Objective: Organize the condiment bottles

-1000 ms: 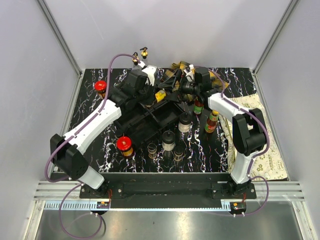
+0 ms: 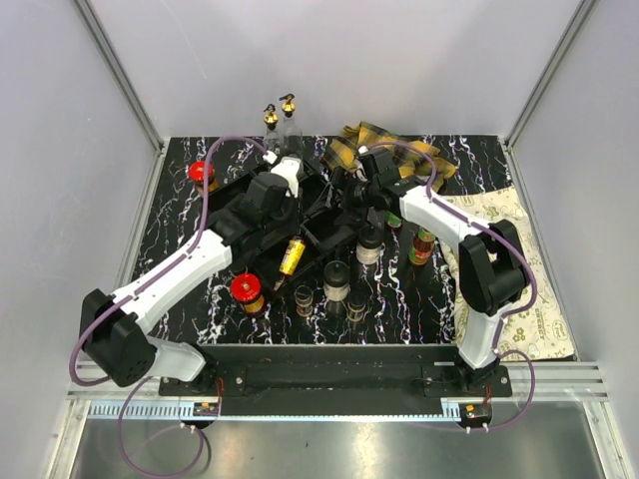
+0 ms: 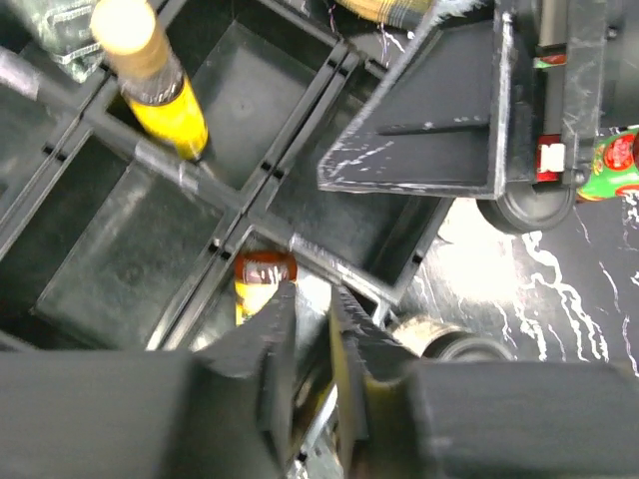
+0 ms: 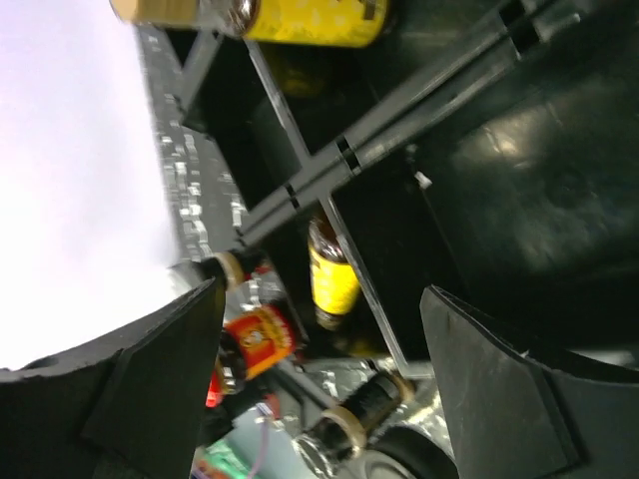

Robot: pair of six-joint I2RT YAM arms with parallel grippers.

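Observation:
A yellow-labelled bottle (image 2: 293, 255) lies in a front compartment of the black divided organizer (image 2: 326, 230); in the left wrist view its brown and yellow body (image 3: 258, 289) shows behind my fingers. Another yellow-labelled bottle (image 3: 168, 110) is in a further compartment. My left gripper hangs over the organizer, fingertips close together; whether anything is between them is unclear. My right gripper is open over the organizer, with a yellow bottle (image 4: 334, 279) below in a compartment and empty space between its fingers.
Red-lidded jars (image 2: 249, 291) stand left and front-left, dark-lidded jars (image 2: 336, 279) and small glasses (image 2: 305, 299) in front, sauce bottles (image 2: 421, 246) right. Glass bottles (image 2: 292, 130) and a yellow plaid cloth (image 2: 419, 160) are at the back; a cream mat (image 2: 529, 279) covers the right.
The yellow bottle has gone from high between the grippers down into the front compartment. My left arm has moved down and left; my right gripper has lowered somewhat.

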